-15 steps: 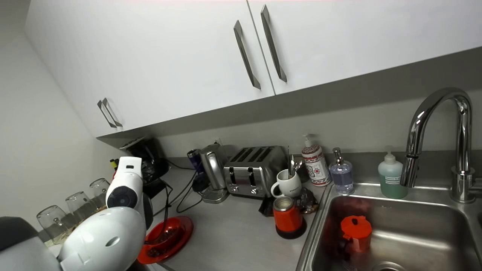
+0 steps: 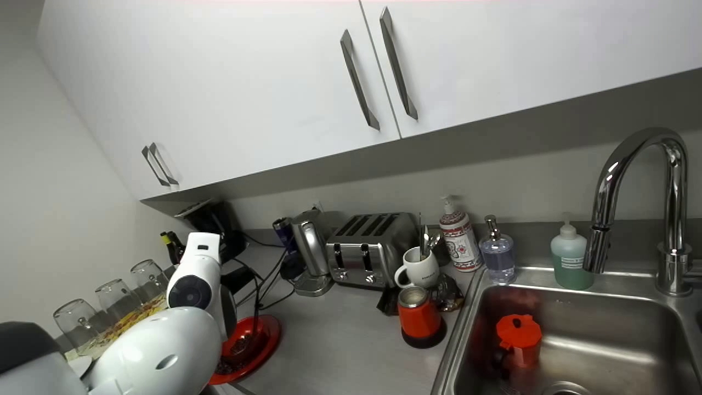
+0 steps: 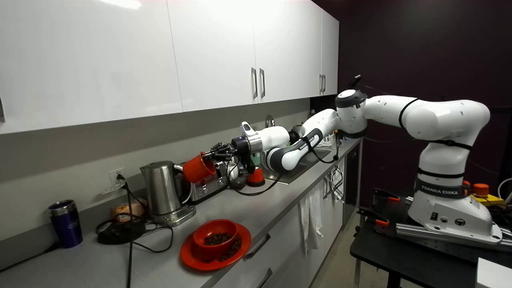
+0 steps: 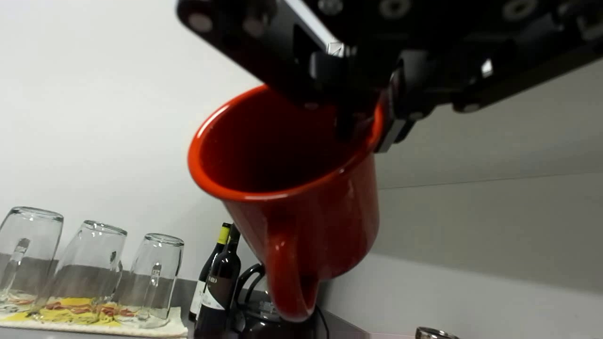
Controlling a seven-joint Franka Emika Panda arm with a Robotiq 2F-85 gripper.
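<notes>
A red mug (image 3: 197,169) hangs in the air, tilted, in exterior view 2. My gripper is shut on its rim, one finger inside the mug and the other against the outer wall. The handle (image 4: 282,271) points toward the wrist camera's lower edge. The mug's deep inside is dark, so its contents cannot be made out. Below and nearer the counter's front edge, a red bowl (image 3: 207,249) sits on a red plate (image 3: 193,261), with dark bean-like bits in both. In exterior view 1 the arm hides the gripper and mug.
Behind the mug stand a steel kettle (image 3: 159,189) and a toaster (image 2: 372,247). Cables (image 3: 161,249) cross the counter. Upturned glass mugs (image 4: 96,265) and bottles (image 4: 217,282) line the far end. A red moka pot (image 2: 523,339) is in the sink.
In exterior view 1 the arm's end has shifted slightly right and a little down, covering more of the plate. The bowl, plate and counter items have stayed put.
</notes>
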